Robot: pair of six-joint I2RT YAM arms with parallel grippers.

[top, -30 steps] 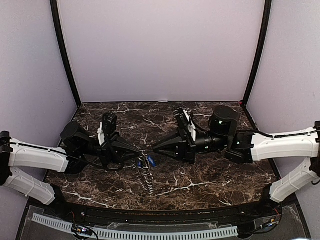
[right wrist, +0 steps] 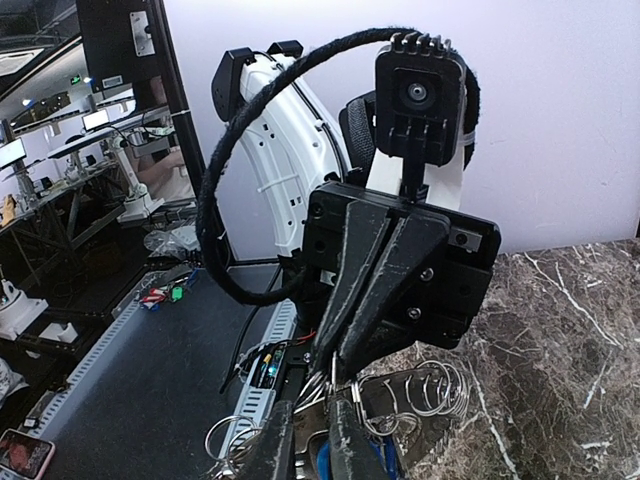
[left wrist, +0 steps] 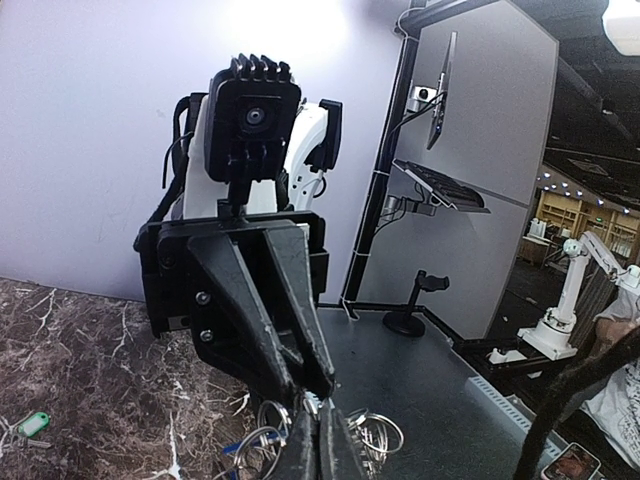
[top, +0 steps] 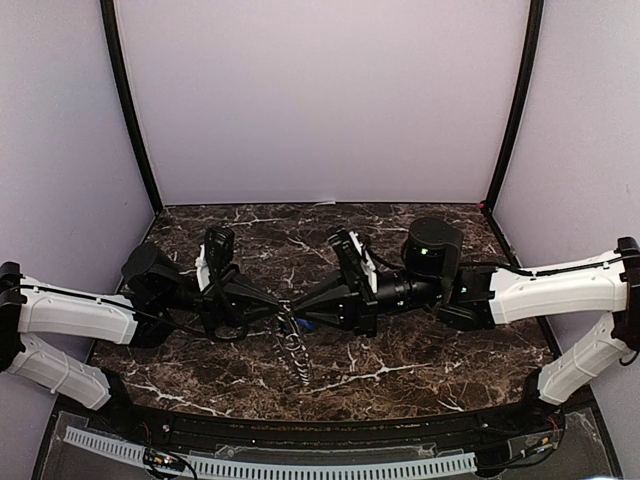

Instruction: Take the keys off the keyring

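In the top view the keyring bunch [top: 292,345] hangs as a chain of metal rings, with a blue part [top: 305,324] near its top. My left gripper [top: 280,305] is shut on the upper end of this bunch. Close against it from the other side is my right gripper [top: 292,310], its tips at the same spot. In the right wrist view a narrow gap shows between its fingers, with metal and blue behind; whether it grips anything is unclear. Wire rings [left wrist: 378,436] spread on both sides of the tips.
A green tag [left wrist: 34,424] with small metal pieces lies on the marble table [left wrist: 110,370] in the left wrist view. The table behind and in front of the arms is clear. A grey rail [top: 280,466] runs along the front edge.
My right gripper has moved left to meet the left gripper at the top of the hanging bunch. The left arm looks still. The blue part is now partly covered.
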